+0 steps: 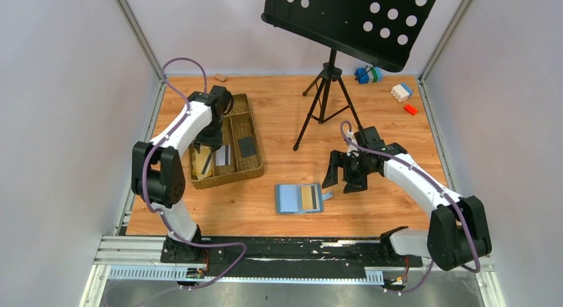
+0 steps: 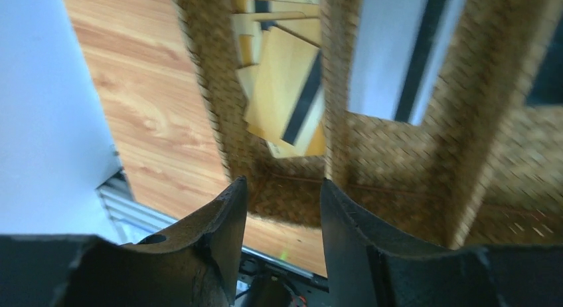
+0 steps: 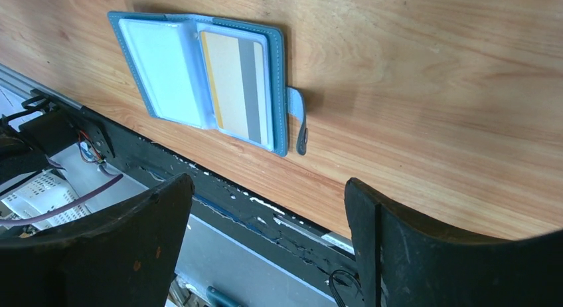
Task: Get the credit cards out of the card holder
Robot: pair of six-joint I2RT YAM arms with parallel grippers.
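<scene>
The blue card holder [image 1: 288,199] lies unfolded on the table at front centre, a gold card [image 3: 230,84] with a dark stripe in its right-hand pocket. Its strap [image 3: 297,114] sticks out to the right. My right gripper [image 1: 346,181] hovers to the right of and behind the holder, fingers apart and nothing between them. Over the woven basket [image 1: 228,183] is my left gripper, its fingers spread and empty. Gold cards [image 2: 285,88] are piled in the basket's left compartment. A white card [image 2: 392,54] with a dark stripe is in the middle one.
A dark card [image 1: 247,147] lies in the basket's right part. Behind the holder, a black music stand [image 1: 325,74] rises on its tripod. Toy bricks [image 1: 401,92] and a red block [image 1: 410,109] sit at the back right. Table space right of the holder is free.
</scene>
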